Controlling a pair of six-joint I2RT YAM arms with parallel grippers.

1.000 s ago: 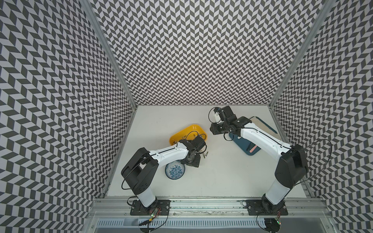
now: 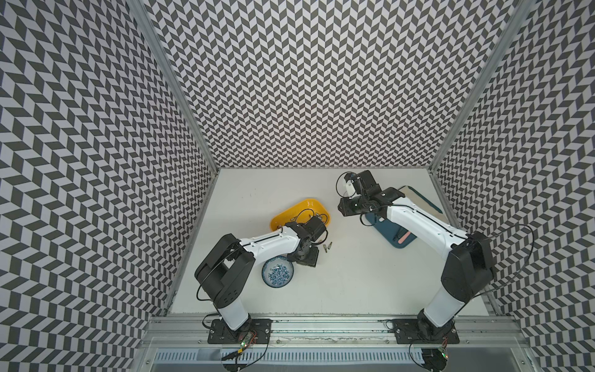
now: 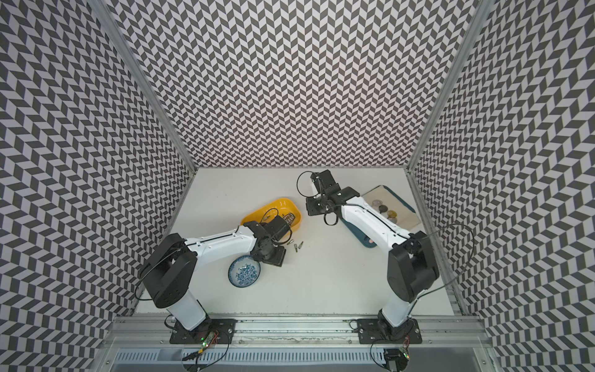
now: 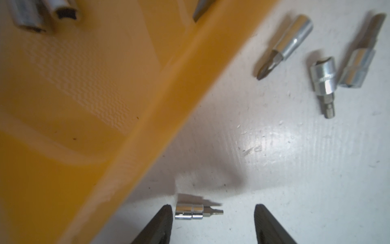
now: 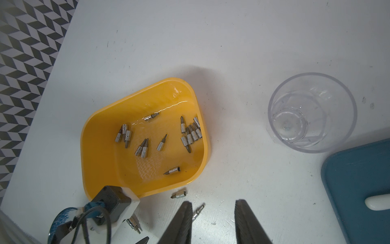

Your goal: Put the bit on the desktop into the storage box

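Note:
The yellow storage box (image 5: 195,101) holds several bits. Loose bits lie on the white desktop beside it: a phillips bit (image 4: 284,44), two socket bits (image 4: 325,75) (image 4: 357,69) and a small bit (image 4: 189,211). My left gripper hangs low beside the box, open, with that small bit on the desk between and just beyond its fingertips. My right gripper stands open above the desk right of the box, nothing in it.
A clear cup (image 5: 345,122) stands right of the box. A blue board (image 5: 345,174) lies at the right. A patterned blue dish (image 2: 277,272) sits in front of my left gripper. The back-left desktop is clear.
My right arm has shifted slightly right and down over the last second. The left arm has moved very little.

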